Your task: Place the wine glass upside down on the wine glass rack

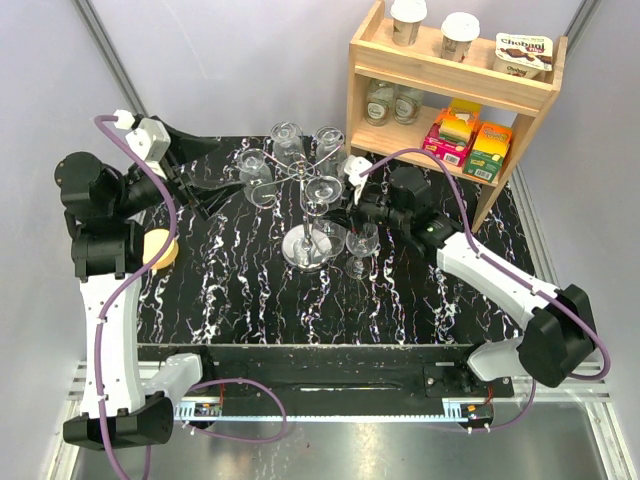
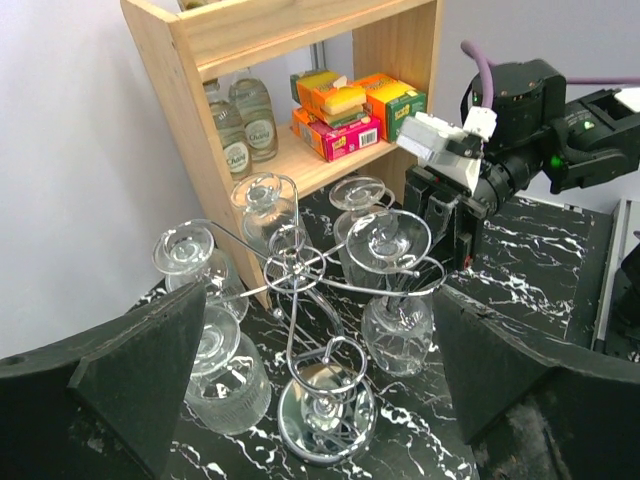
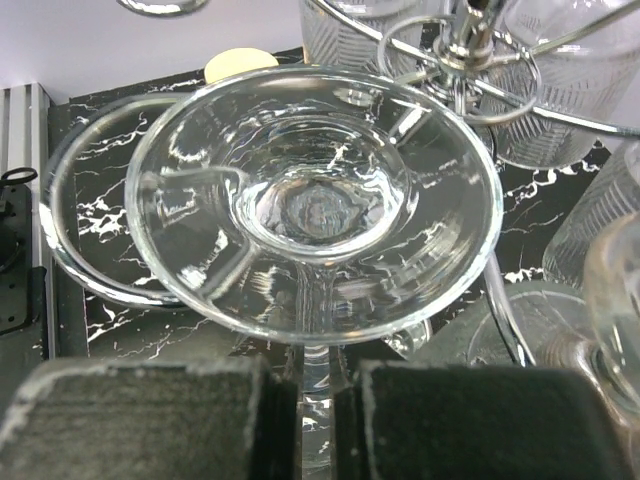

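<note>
In the top view, a clear wine glass hangs upside down, its foot by the right front of the metal rack. My right gripper is shut on its stem. The left wrist view has the bowl below the wire arms and the foot above them; whether the stem is inside the wire loop, I cannot tell. From the right wrist view, the foot covers much of the rack, with the stem between my fingers. My left gripper stands open and empty, left of the rack.
Several upside-down glasses hang around the rack's back and left. Another wine glass stands upright on the marble top, close to my right gripper. A wooden shelf rises at the back right. The front left of the table is clear.
</note>
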